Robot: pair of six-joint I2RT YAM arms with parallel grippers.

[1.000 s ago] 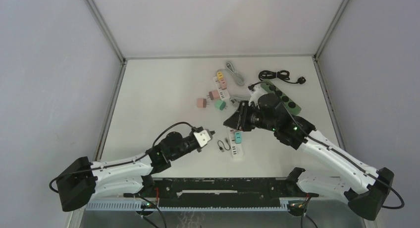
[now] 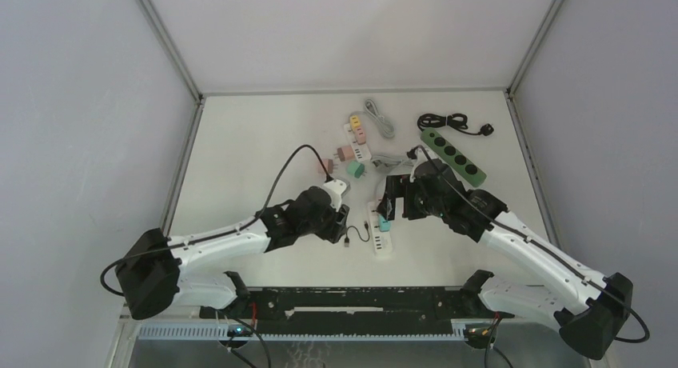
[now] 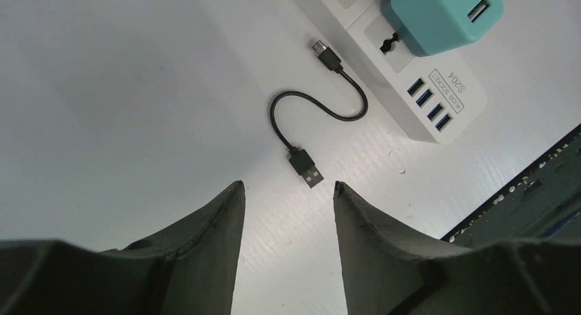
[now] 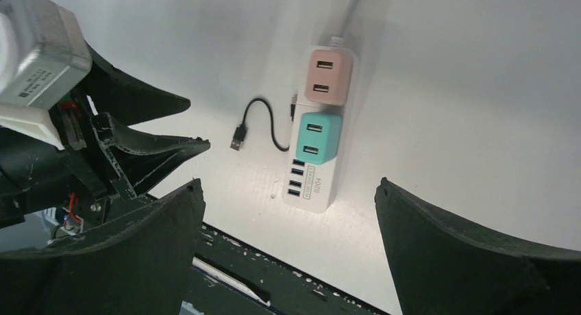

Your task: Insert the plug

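Note:
A white power strip (image 4: 308, 192) with USB sockets carries a pink adapter (image 4: 327, 74) and a teal adapter (image 4: 318, 135). A short black USB cable (image 3: 307, 101) lies loose on the table beside it, its micro end (image 3: 329, 58) against the strip's side, its USB-A plug (image 3: 301, 162) toward the front. My left gripper stands open above the table near that plug, nothing between its fingers. My right gripper is open above the strip, holding nothing.
Behind lie a green power strip (image 2: 452, 156), a black coiled cord (image 2: 440, 122), a second white strip (image 2: 358, 148) and loose adapters (image 2: 356, 169). The table's left and front right are clear; its front edge is close.
My right gripper has shifted slightly right. The cable looks more spread out than a second ago.

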